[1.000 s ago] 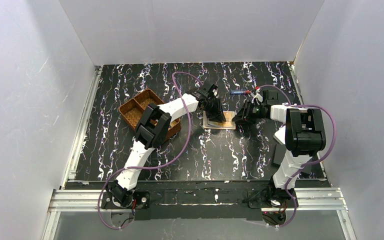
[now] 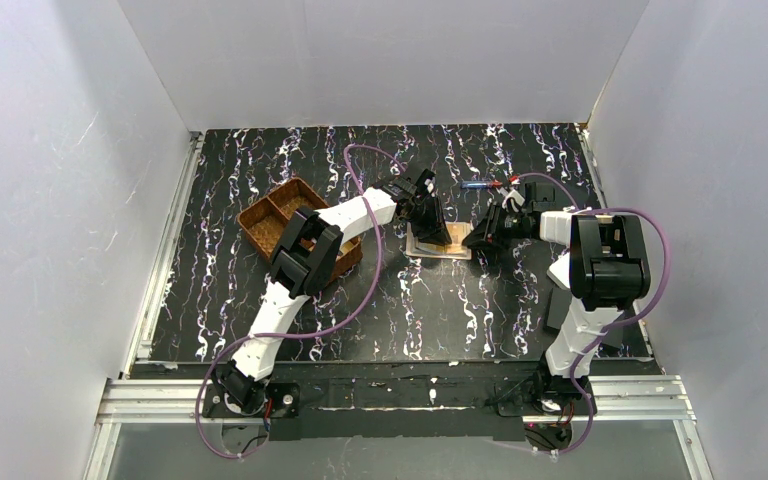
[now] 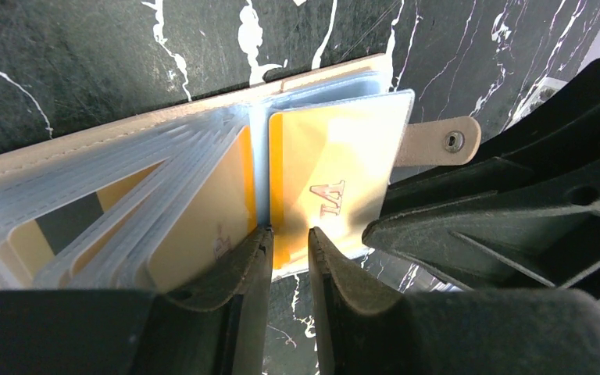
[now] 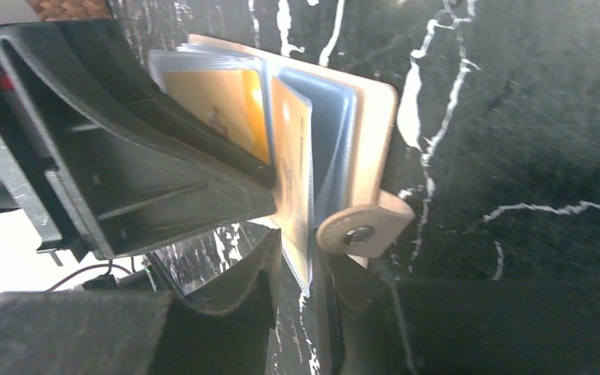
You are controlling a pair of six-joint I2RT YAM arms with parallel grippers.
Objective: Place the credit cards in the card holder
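The open card holder (image 2: 440, 254) lies mid-table, with a tan cover and clear sleeves. In the left wrist view a yellow-orange card (image 3: 337, 168) lies in the end sleeve, its outer edge standing out from the page. My left gripper is at the holder, its fingers close together on the sleeve edge with the card's lower corner. In the right wrist view, my right gripper stands at the holder's snap end, part open with a narrow gap. That same card (image 4: 293, 168), seen almost edge-on, reaches down between its fingers; contact is unclear.
A brown divided basket (image 2: 256, 228) stands left of the holder, partly under the left arm. A blue and red pen-like item (image 2: 482, 184) lies behind the right gripper. The snap strap (image 4: 366, 226) sticks up near the right fingers. The front middle table is clear.
The right gripper has shifted very slightly in the top view. Left arm, holder and basket look unmoved.
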